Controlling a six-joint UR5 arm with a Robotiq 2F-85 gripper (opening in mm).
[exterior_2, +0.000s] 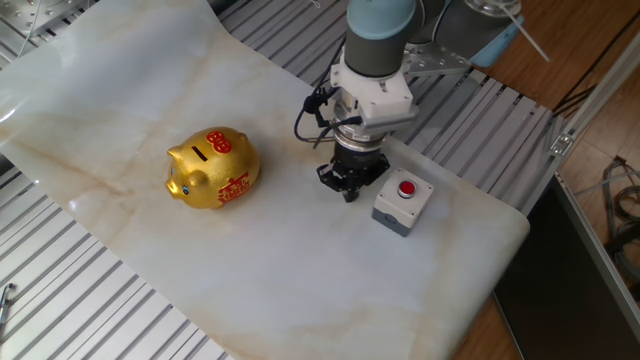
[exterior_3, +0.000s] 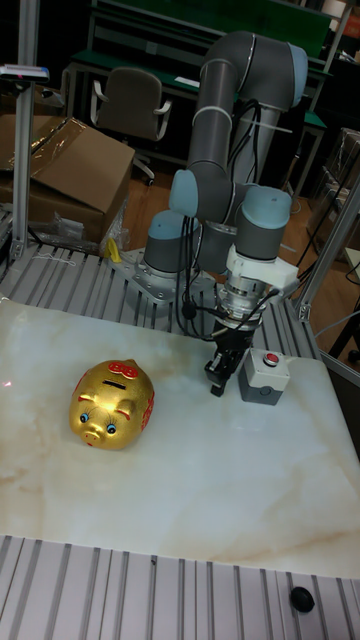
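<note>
A golden piggy bank (exterior_2: 213, 168) with red markings and a dark slot on its back stands upright on the marbled sheet. To its right, well apart from it, my black gripper (exterior_2: 350, 194) points down close above the sheet. Beside the gripper sits a white and grey box with a red button (exterior_2: 406, 188); in the other exterior view this button box (exterior_3: 265, 378) stands just right of the gripper (exterior_3: 216, 386). The fingers look dark and small, so whether they meet, or have something thin between them, is unclear.
Bare marbled sheet (exterior_2: 300, 270) lies between the piggy bank and the gripper and toward the front. Slatted metal table (exterior_2: 90, 290) shows around it. A small black round object (exterior_3: 302, 599) rests at the front right edge. Cardboard boxes (exterior_3: 75, 171) stand behind.
</note>
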